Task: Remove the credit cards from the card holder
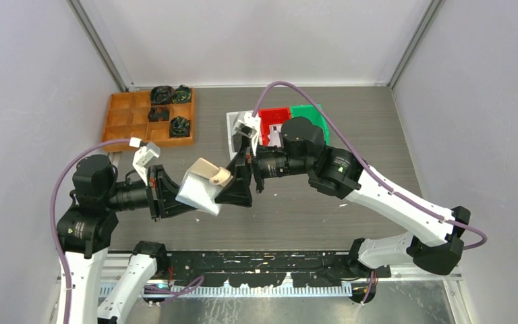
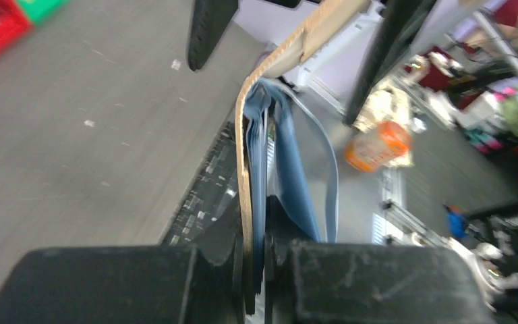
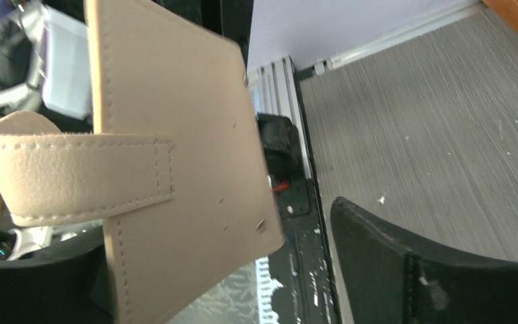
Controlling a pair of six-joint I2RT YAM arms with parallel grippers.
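Note:
My left gripper is shut on the lower edge of the beige card holder, which is held up above the table. In the left wrist view the holder appears edge-on with blue inner layers fanned apart; separate cards cannot be made out. A pale inner side shows from the top. My right gripper is part open around the holder's upper part, one finger standing clear on the right. The holder's stitched strap faces the right wrist camera.
An orange compartment tray with dark bundles stands at the back left. Red and green bins and a whitish bin are partly hidden by the right arm. The middle of the table is bare.

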